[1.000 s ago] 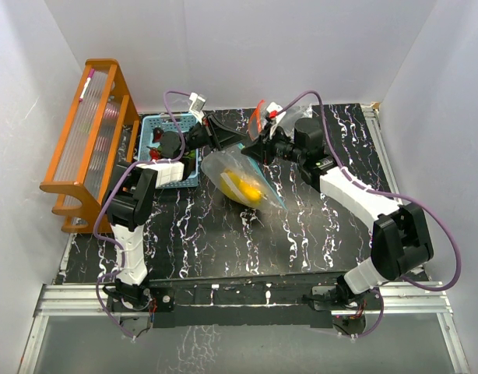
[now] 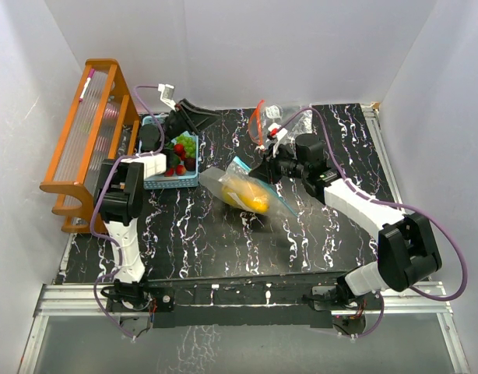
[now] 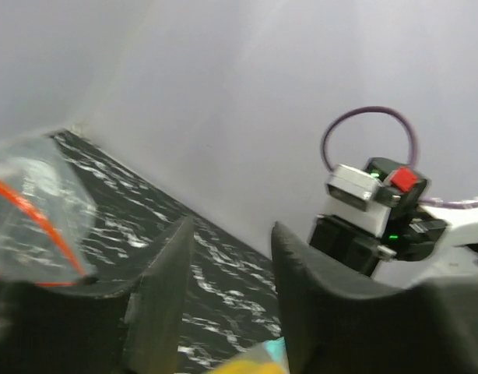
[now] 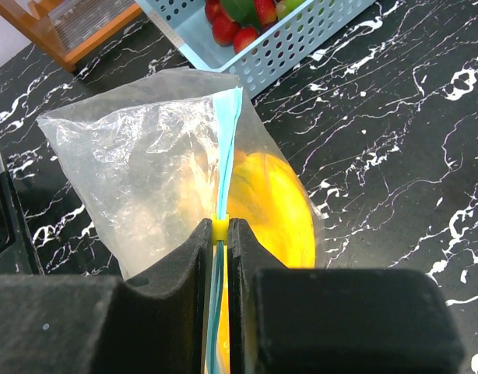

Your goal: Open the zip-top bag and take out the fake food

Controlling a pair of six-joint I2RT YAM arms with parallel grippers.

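Observation:
The clear zip top bag lies slanted on the middle of the table, with yellow fake food inside. Its blue zip strip runs along one edge. My right gripper is shut on that strip at the yellow slider; whether the strip is parted shows poorly. Up and to the left of the bag, over the basket's right side, my left gripper is part open. Its fingers have nothing between them, and in its view the bag shows only as a yellow and blue bit at the bottom.
A light blue basket of fake fruit stands at the left, beside a wooden rack. Another clear bag with a red-orange strip lies at the back, behind my right gripper. The table's front is bare.
My left gripper has drawn away from the bag, up and to the left, and is further open. The right gripper and bag edge have shifted lower; the bag lies flatter.

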